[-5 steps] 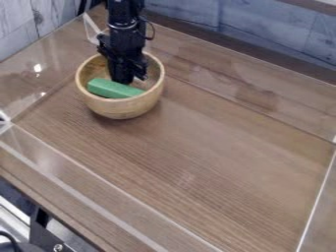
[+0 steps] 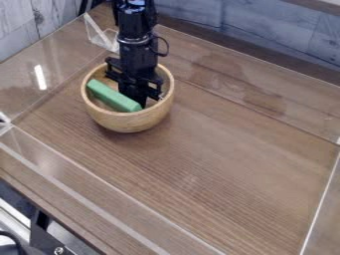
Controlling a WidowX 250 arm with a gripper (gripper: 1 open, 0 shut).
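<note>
A light wooden bowl [image 2: 126, 120] sits on the brown table, left of centre toward the back. Inside it a green bar [image 2: 113, 93] lies slanted from upper left to lower right. The black gripper [image 2: 138, 82] reaches down from the top into the bowl, behind and right of the bar. Its fingertips are dark and largely hidden among the bowl's shadowed contents, so what lies between them is not clear.
The wooden table [image 2: 226, 169] is clear to the right and front. A grey wall [image 2: 32, 22] runs along the back left, and a dark gap with cables shows at the lower left.
The bowl has shifted slightly downward in the view. The green bar has turned to a steeper slant, and the gripper has moved a little within the bowl.
</note>
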